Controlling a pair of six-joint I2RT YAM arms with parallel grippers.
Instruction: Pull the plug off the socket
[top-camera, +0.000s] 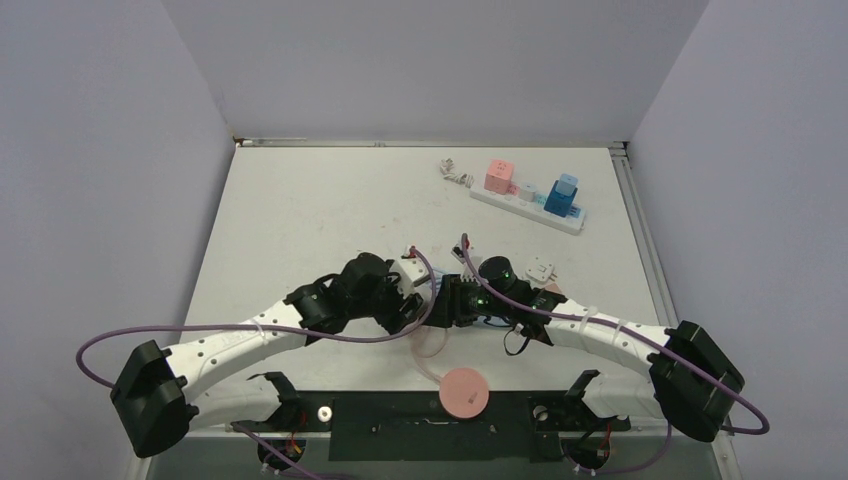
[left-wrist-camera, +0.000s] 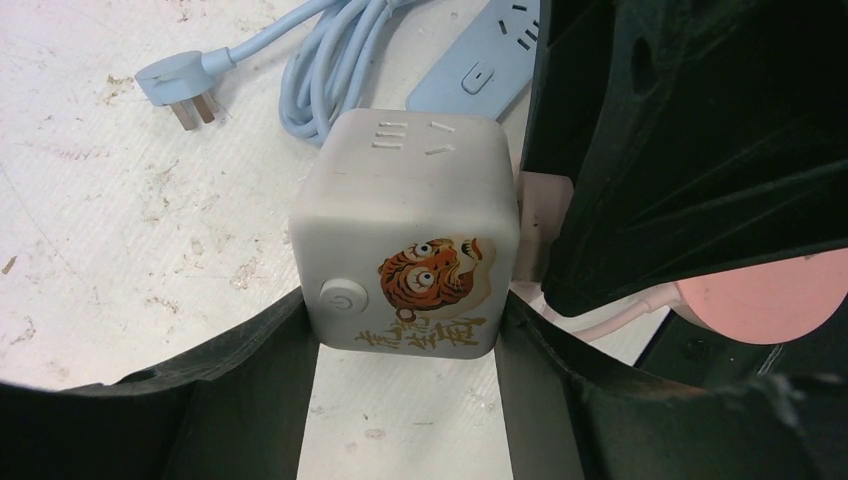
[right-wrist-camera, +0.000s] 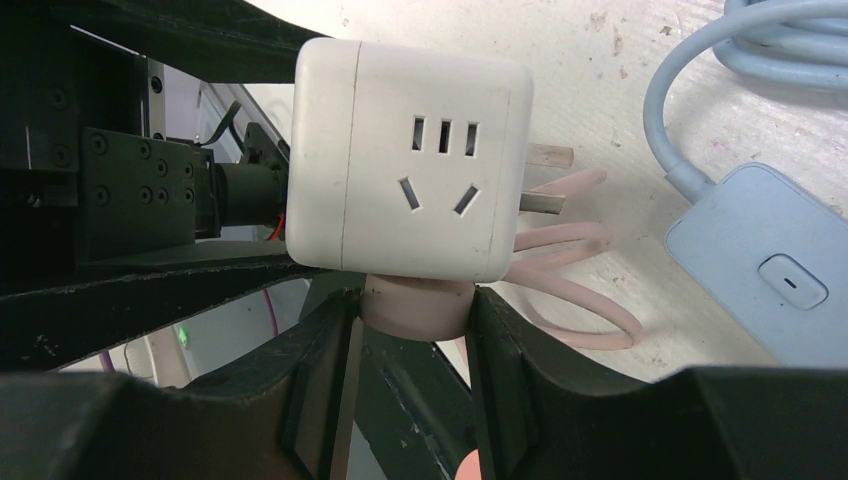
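A white cube socket (left-wrist-camera: 400, 190) with a tiger picture is clamped between the fingers of my left gripper, which is shut on it. In the right wrist view the cube socket (right-wrist-camera: 430, 165) shows slots on its face and metal prongs at its right side. Right against the cube's lower side there sits a pink plug (right-wrist-camera: 416, 305), with no visible gap. My right gripper is shut on that plug. The left wrist view shows the plug (left-wrist-camera: 543, 215) at the cube's right side, partly behind the dark right fingers.
A light blue power strip (left-wrist-camera: 480, 70) and its coiled cord with a plug (left-wrist-camera: 175, 78) lie on the table close by. A pink round piece (top-camera: 464, 393) sits at the front edge. At the back right stands a white strip (top-camera: 525, 208) with coloured cubes. The left table area is clear.
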